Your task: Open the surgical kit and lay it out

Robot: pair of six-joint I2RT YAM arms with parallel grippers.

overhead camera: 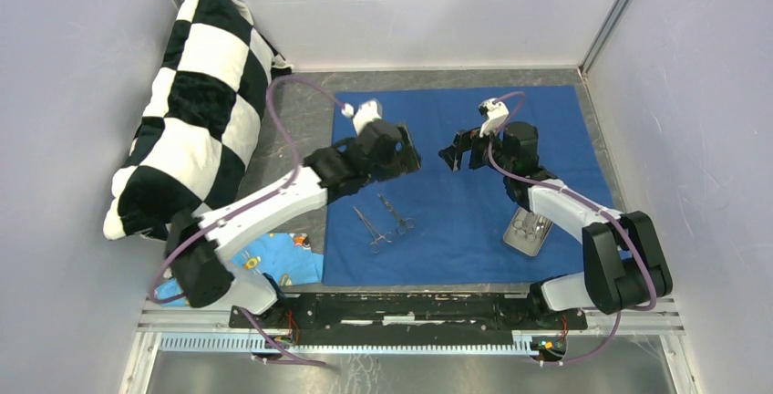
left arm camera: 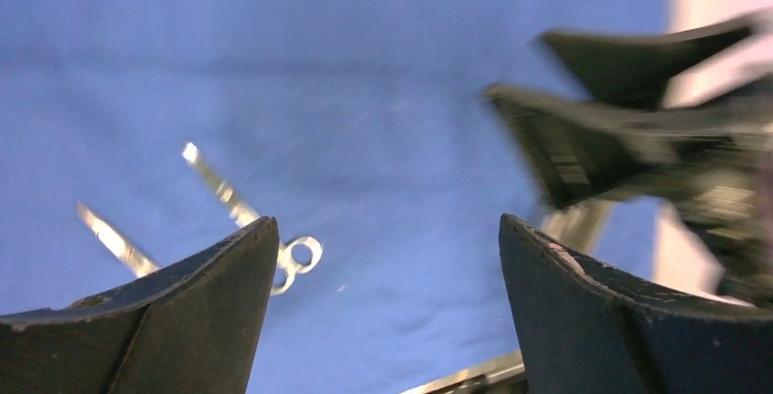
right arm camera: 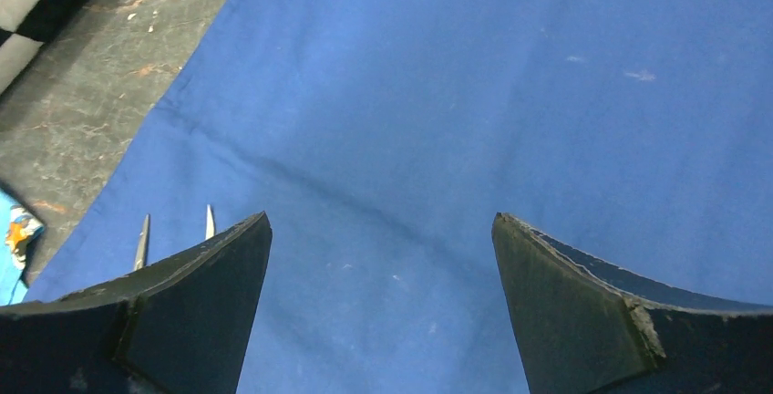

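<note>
Two scissor-like metal instruments lie side by side on the blue cloth (overhead camera: pixel 438 248), left of centre: one instrument (overhead camera: pixel 369 228) further left, the other instrument (overhead camera: pixel 394 212) beside it. Over the cloth, beyond both of them, my left gripper (overhead camera: pixel 412 150) is raised and open; its wrist view shows cloth and the finger rings of one instrument between the fingers. The right gripper (overhead camera: pixel 450 157) is open above the middle of the cloth, with nothing between its fingers. On the right part of the cloth sits a metal tray (overhead camera: pixel 527 248) with several instruments in it, partly hidden by the right arm.
A checkered pillow (overhead camera: pixel 205 107) leans at the left wall. Light-blue wrapping (overhead camera: pixel 296 266) lies at the front left, partly under the left arm. The cloth's far part and front middle are clear. Both grippers are close to each other.
</note>
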